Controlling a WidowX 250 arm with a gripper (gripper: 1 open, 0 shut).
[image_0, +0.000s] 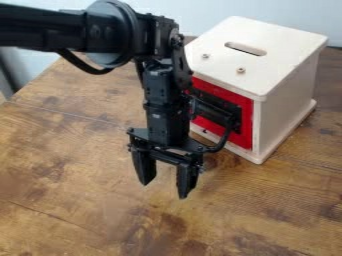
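My black gripper (164, 174) hangs pointing down above the wooden table, open, with a gap between its two fingers and nothing in it. Behind it and to the right stands a pale wooden box (281, 105) with a slot in its top and a red front panel (243, 142). The arm partly hides that panel and a black part on it.
The brown table (80, 200) is clear to the left and in front of the gripper. Its far edge runs behind the arm, with a light wall beyond.
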